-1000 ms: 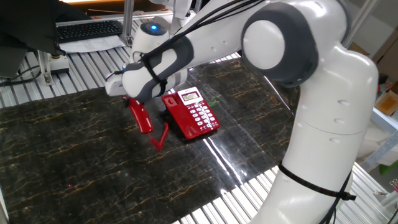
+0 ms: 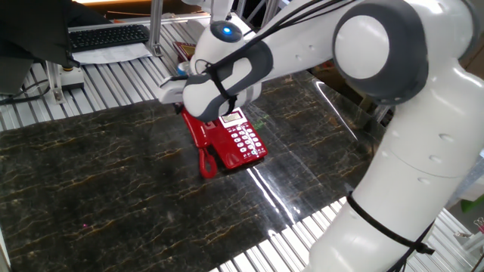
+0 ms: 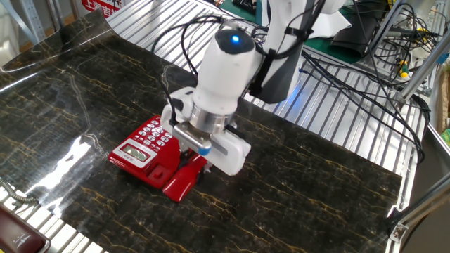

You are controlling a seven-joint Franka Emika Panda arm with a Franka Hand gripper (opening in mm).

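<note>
A red desk telephone base point(image 2: 236, 143) with white keys and a small display rests on the dark marbled mat; in the second exterior view the base point(image 3: 144, 149) is left of the gripper. My gripper point(image 3: 196, 159) points down over the red handset point(image 3: 183, 181), which lies along the base's edge. The fingers are mostly hidden by the hand, but the handset has travelled with it, so they appear shut on it. From the first exterior view, the handset point(image 2: 194, 130) is close against the base, with a red cord point(image 2: 206, 164) looping below. Whether it touches the cradle I cannot tell.
Wide bare mat point(image 2: 91, 181) lies left of the phone. A keyboard point(image 2: 110, 36) and papers sit on the slatted table behind. Black cables point(image 3: 351, 88) run over the slats, and a dark red object point(image 3: 20, 228) lies at the near left corner.
In exterior view 1, the gripper and handset have moved right toward the phone base, closing the gap between them. The cord has shifted right too. The base has stayed put.
</note>
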